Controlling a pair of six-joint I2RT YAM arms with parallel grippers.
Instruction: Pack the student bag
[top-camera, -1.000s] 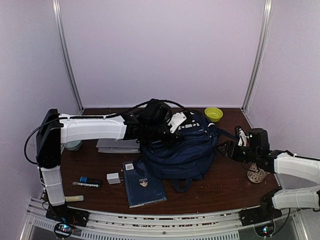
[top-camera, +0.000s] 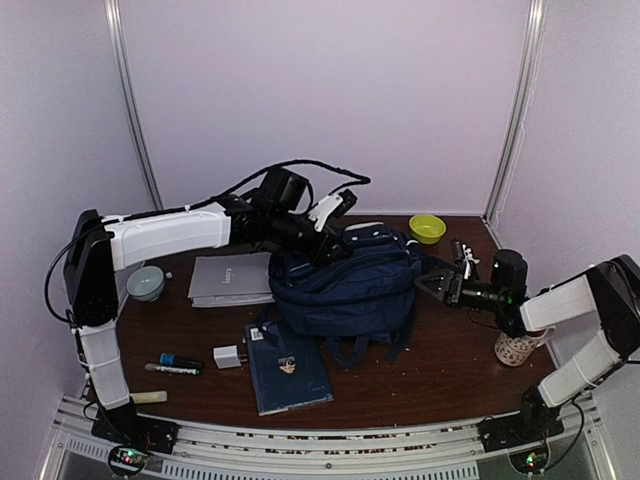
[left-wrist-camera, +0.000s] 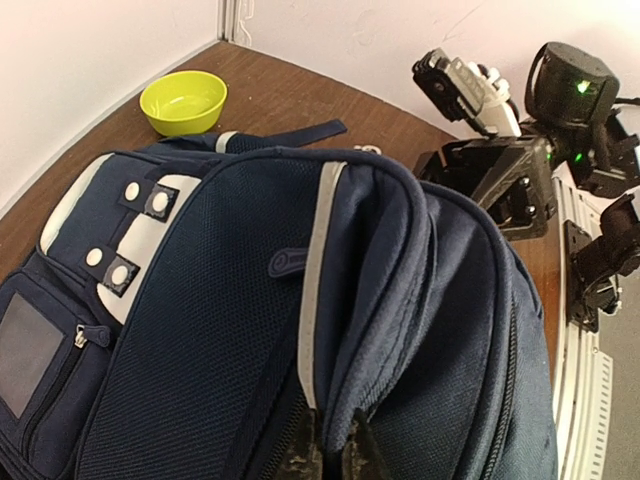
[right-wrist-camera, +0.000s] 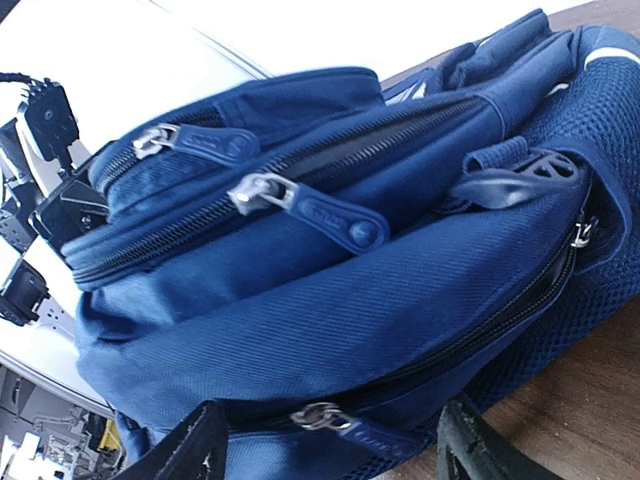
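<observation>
The navy student bag (top-camera: 345, 285) lies in the middle of the table. Above its top my left gripper (top-camera: 330, 250) is shut; in the left wrist view the fabric ridge beside grey piping (left-wrist-camera: 318, 290) runs into its closed fingertips, which pinch the cloth. At the bag's right side my right gripper (top-camera: 425, 283) stands part open. Its fingers (right-wrist-camera: 195, 445) are spread to either side of a zipper pull (right-wrist-camera: 365, 435) on the lower pocket, without clasping it. Left of and in front of the bag lie grey notebooks (top-camera: 230, 278) and a dark blue book (top-camera: 288, 375).
A yellow-green bowl (top-camera: 427, 228) stands behind the bag to the right, a pale bowl (top-camera: 146, 283) at far left. Markers (top-camera: 178, 362), a white charger (top-camera: 228, 356) and a patterned cup (top-camera: 515, 348) lie around. The front right table is clear.
The left gripper has moved left and slightly back, and the bag has shifted left along with it. My right gripper has come left to the bag's side.
</observation>
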